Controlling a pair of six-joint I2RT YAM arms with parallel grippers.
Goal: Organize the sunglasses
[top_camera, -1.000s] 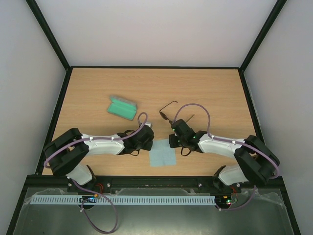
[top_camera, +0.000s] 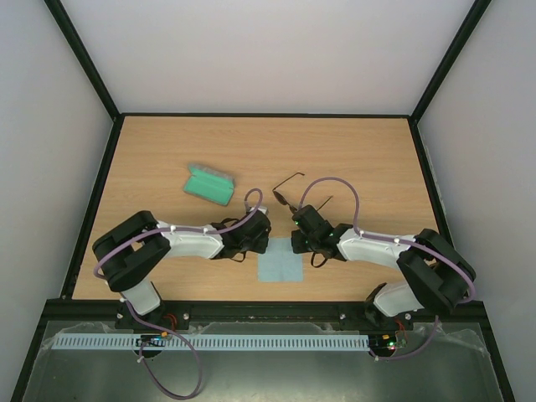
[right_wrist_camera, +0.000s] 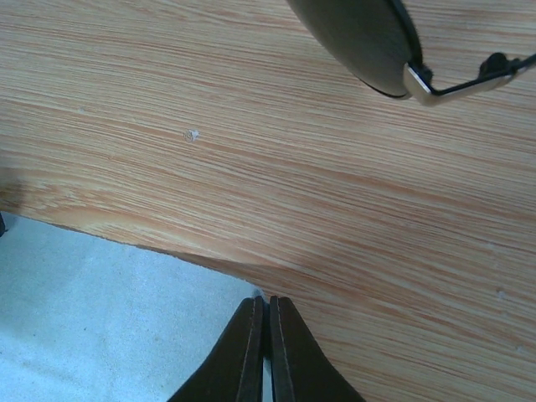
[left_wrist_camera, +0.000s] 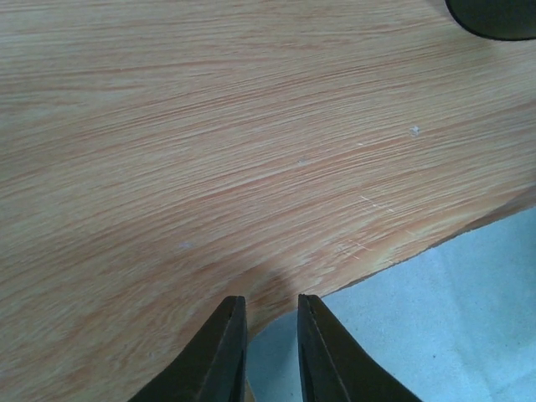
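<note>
A pair of dark sunglasses (top_camera: 280,198) lies on the table with its arms spread, partly hidden by my right arm in the top view; one lens (right_wrist_camera: 364,38) shows in the right wrist view. The light blue cloth (top_camera: 280,262) lies flat between my two grippers. My right gripper is shut on the cloth's corner. At the opposite corner, my left gripper is part open, its fingertips apart near the cloth's edge. An open green glasses case (top_camera: 208,186) sits at the back left.
Bare wooden table (top_camera: 360,159) stretches behind and to the right of the sunglasses. Both arms reach low across the front half of the table.
My left gripper has moved right, to the cloth's left corner. Earlier, the cloth shifted slightly right and straightened as my right gripper moved a little; the sunglasses and case stayed put.
</note>
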